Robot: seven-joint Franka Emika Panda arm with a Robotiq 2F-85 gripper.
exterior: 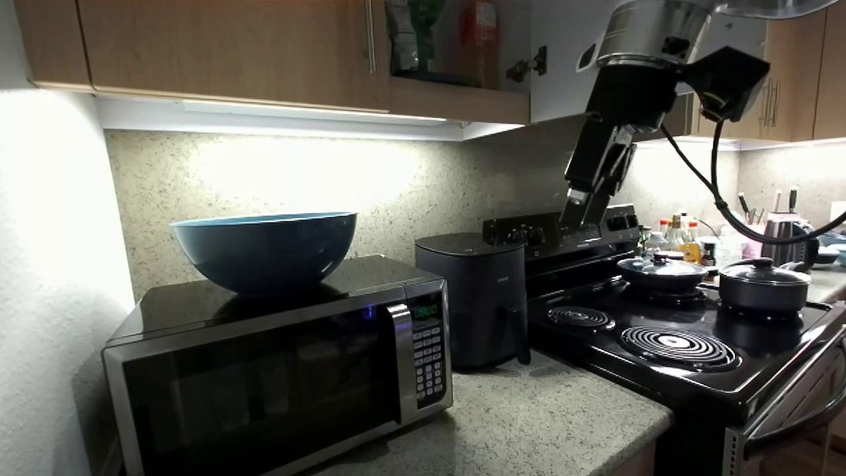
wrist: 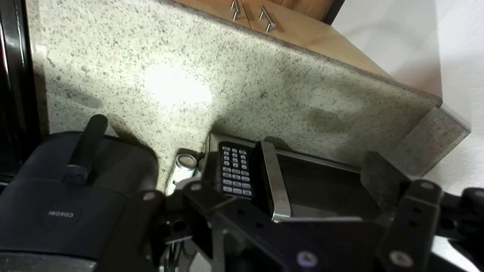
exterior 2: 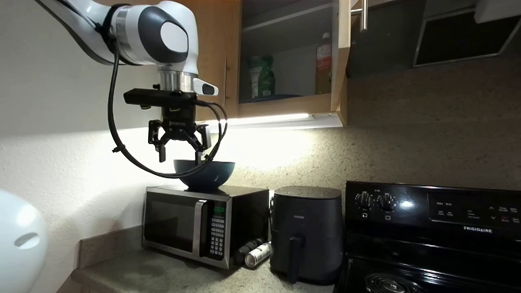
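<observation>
My gripper (exterior 2: 179,159) is open, its fingers pointing down with nothing between them. From exterior view 2 it appears in front of and above the microwave (exterior 2: 171,212), partly overlapping the blue bowl (exterior 2: 215,173). That large bowl stands upright on the microwave's top in exterior view 1; its inside is hidden from there. The microwave door is closed, with a silver handle (exterior: 402,357) beside the keypad. In the wrist view, the dark fingers spread across the lower part, over the microwave handle (wrist: 275,181); the bowl cannot be made out there.
A black air fryer (exterior 2: 307,229) stands right of the microwave, with a white can (exterior 2: 258,254) lying between them. Overhead, a cabinet door (exterior 2: 343,53) hangs open; bottles (exterior 2: 323,56) are inside. A pot (exterior: 763,287) and a lidded pan (exterior: 662,272) sit on the stove. The front counter (wrist: 136,59) is clear.
</observation>
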